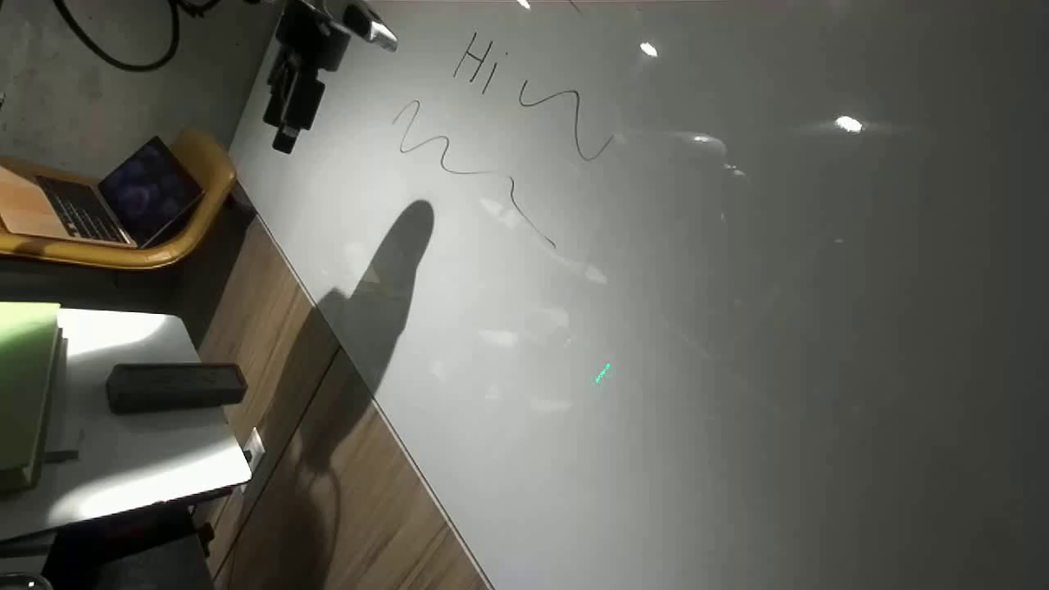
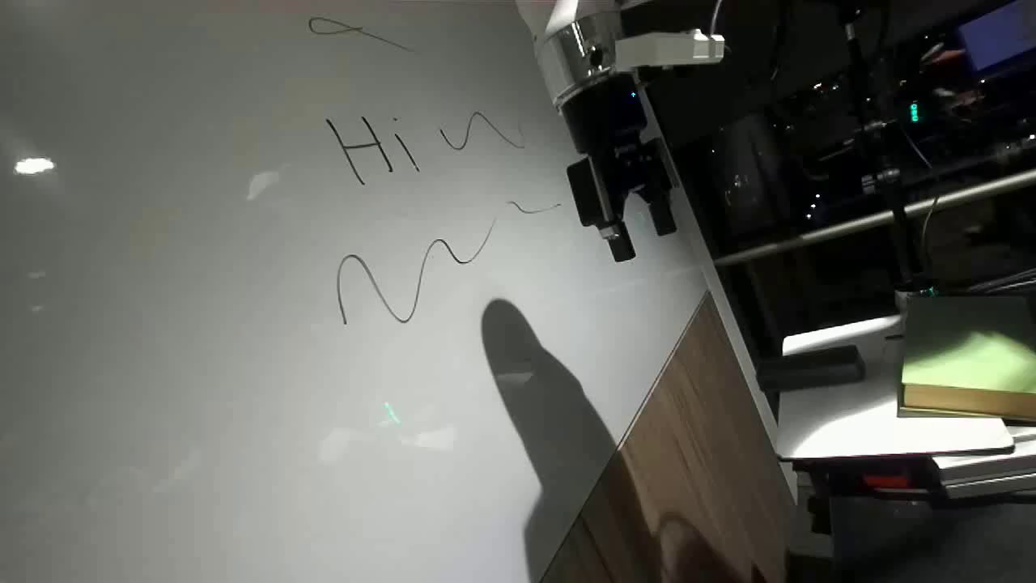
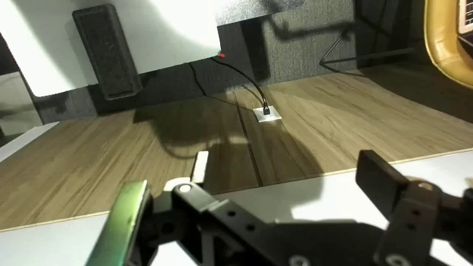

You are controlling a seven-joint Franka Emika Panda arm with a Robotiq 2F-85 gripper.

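Observation:
My gripper stands open in the wrist view, its two black fingers wide apart with nothing between them. From the second exterior view, the gripper (image 2: 643, 236) hangs in front of the whiteboard (image 2: 194, 369), near its edge. A dark block (image 2: 811, 369), possibly an eraser, lies on a small white table (image 2: 806, 418), well apart from the gripper. The same block (image 3: 108, 53) shows at upper left in the wrist view. Handwritten "Hi" (image 2: 371, 154) and several wavy lines, including a long wavy line (image 2: 415, 301), mark the board.
A green book (image 2: 971, 364) shares the table with the block. Wood panelling (image 3: 88, 164) with a plugged-in outlet (image 3: 267, 113) borders the board. An open laptop (image 1: 93, 211) rests on a yellow chair (image 1: 162, 257). A small green mark (image 1: 602, 373) shows on the board.

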